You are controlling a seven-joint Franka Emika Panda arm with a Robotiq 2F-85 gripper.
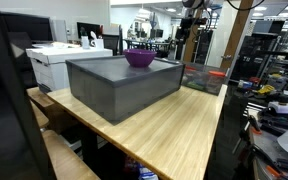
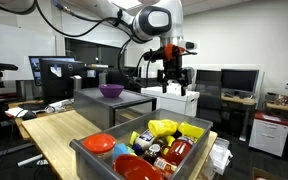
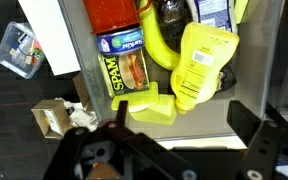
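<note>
My gripper stands open and empty above a grey bin (image 2: pixel 96 165). In the wrist view, a yellow mustard bottle (image 3: pixel 198 68) lies beyond the gap between the fingers, toward the right side of the bin. To its left are a Spam can (image 3: pixel 124 68), a banana (image 3: pixel 156 40) and a red container (image 3: pixel 109 14). A yellow piece (image 3: pixel 144 106) lies near the bin's close wall. Exterior view 2 shows the gripper (image 2: pixel 174 75) hanging well clear of the bin's contents.
Several red items, including a red bowl (image 2: pixel 99 143), fill the bin's other end. A purple bowl (image 1: pixel 140 58) rests on a long grey box (image 1: pixel 124 95). The wooden tabletop (image 1: pixel 159 135) in front is clear. A clear tub (image 3: pixel 21 50) stands outside the bin.
</note>
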